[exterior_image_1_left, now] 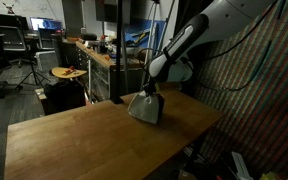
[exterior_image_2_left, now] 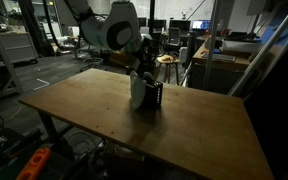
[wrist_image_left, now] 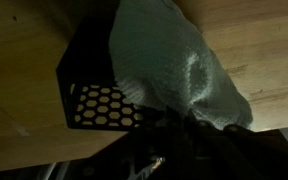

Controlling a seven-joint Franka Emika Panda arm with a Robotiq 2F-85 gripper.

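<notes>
A pale grey cloth (wrist_image_left: 169, 60) hangs bunched from my gripper, whose fingers are shut on it. Beside the cloth stands a black box (wrist_image_left: 106, 103) with hexagonal holes in its side. In exterior view 1 the cloth (exterior_image_1_left: 144, 109) covers much of the box, leaving a dark strip of it showing on the right. From the other side, in exterior view 2, the cloth (exterior_image_2_left: 137, 92) drapes at the left of the black box (exterior_image_2_left: 155, 98). Whether part of the cloth lies inside the box cannot be told. The fingertips are dark and partly hidden by folds.
The wooden table (exterior_image_1_left: 79, 140) is bare to the left of the box in exterior view 1. Its edge runs close to the box in the wrist view. A round stool (exterior_image_1_left: 68, 73) and desks stand behind it, apart from the table.
</notes>
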